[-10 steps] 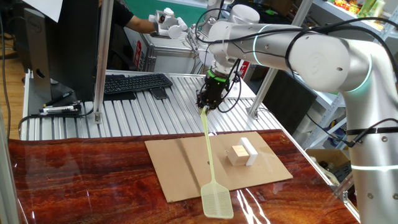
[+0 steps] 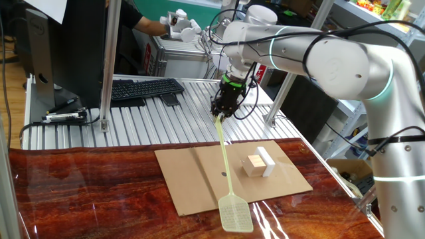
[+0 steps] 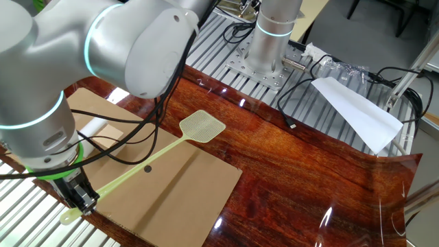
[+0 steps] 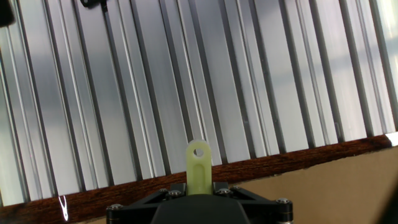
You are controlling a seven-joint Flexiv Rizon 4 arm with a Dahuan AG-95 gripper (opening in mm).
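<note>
A pale yellow-green fly swatter [image 2: 236, 214] is held by the end of its handle, with my gripper shut on it. The handle's tip with its round hole [image 4: 198, 149] pokes out past the fingers in the wrist view. From the gripper [image 3: 88, 204] the long handle [image 3: 143, 165] runs across the cardboard to the flat mesh head [image 3: 202, 126], which is over the glossy wooden table near the board's edge. Whether the head touches the tabletop cannot be told.
On the cardboard sheet [image 2: 191, 178], a wooden block [image 2: 253, 166] stands against a white block [image 2: 265, 161], right of the handle. A keyboard [image 2: 147, 89] lies on the ribbed metal surface behind. Bare red-brown tabletop [image 2: 86, 189] spreads to the left.
The swatter's head has swung slightly to the right in exterior view 1 over the last second. My gripper has barely moved and keeps its hold on the handle.
</note>
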